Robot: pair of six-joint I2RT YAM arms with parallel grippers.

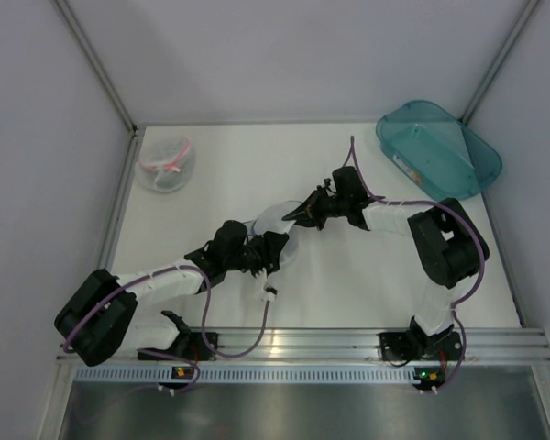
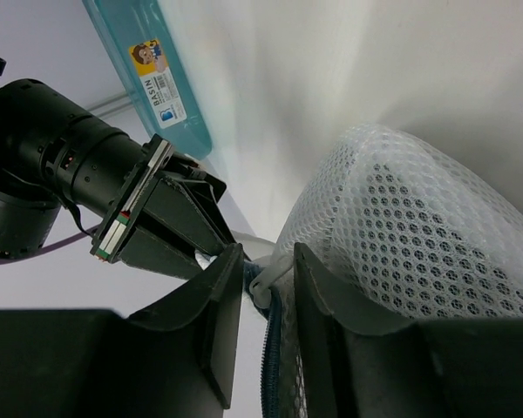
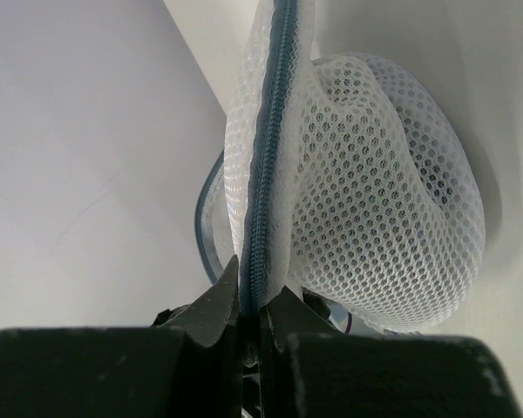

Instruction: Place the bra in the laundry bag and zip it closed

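Note:
The white mesh laundry bag (image 1: 277, 220) sits between my grippers, its blue zipper strip (image 3: 270, 148) running up through the right wrist view. My right gripper (image 1: 302, 213) is shut on the bag's zipper edge. My left gripper (image 1: 268, 240) is at the other part of the bag, its fingers part open around the white zipper pull and edge; whether it grips them is unclear. I cannot tell whether a bra is inside the bag.
A teal basket (image 1: 440, 151) stands at the back right. Another mesh bag with pink trim (image 1: 165, 165) lies at the back left. The back middle of the white table is clear.

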